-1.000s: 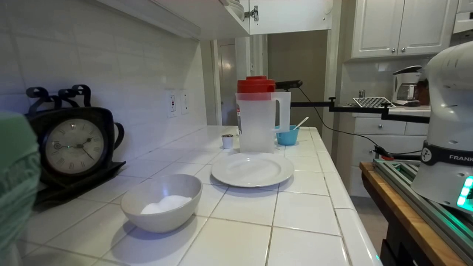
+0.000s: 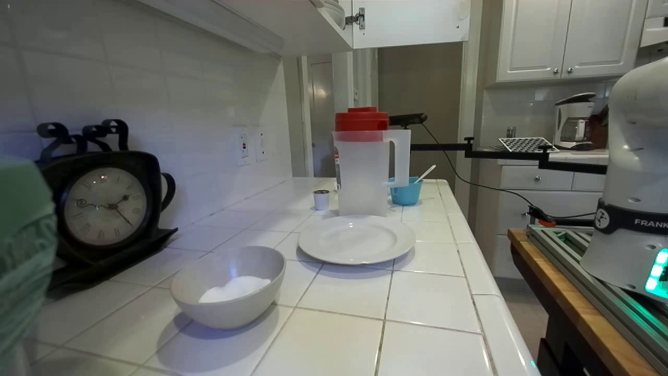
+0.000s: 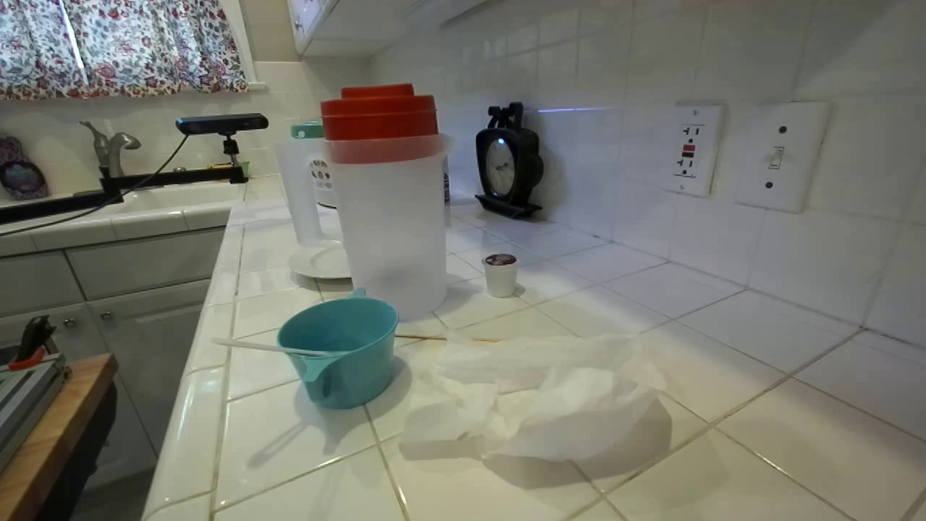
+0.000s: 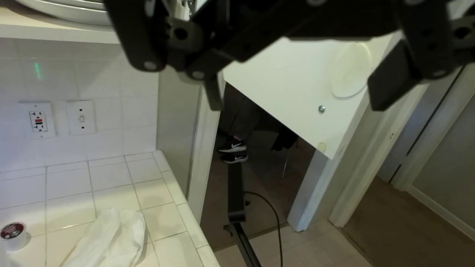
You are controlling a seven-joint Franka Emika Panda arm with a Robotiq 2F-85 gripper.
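Observation:
My gripper appears only in the wrist view, open, its two dark fingers wide apart at the top. Beyond the gap hangs a white cabinet door (image 4: 294, 89), standing open; I cannot tell how far off it is. Nothing is held between the fingers. In the first exterior view the same door (image 2: 413, 22) stands open beside the upper cabinet's underside (image 2: 269, 19). A stack of plates (image 4: 71, 12) rests on the cabinet shelf (image 4: 66, 35), at the upper left of the wrist view.
The counter holds a red-lidded pitcher (image 2: 363, 169), a white plate (image 2: 357, 240), a bowl (image 2: 228, 288) with white contents, a black clock (image 2: 105, 206), a blue cup (image 3: 338, 347), a small pod cup (image 3: 500, 276) and crumpled paper (image 3: 555, 408). Its front tiles (image 2: 432, 348) are bare.
The visible part of the robot arm at the right of the first exterior view has shifted slightly to the right. The objects on the counter have stayed in place.

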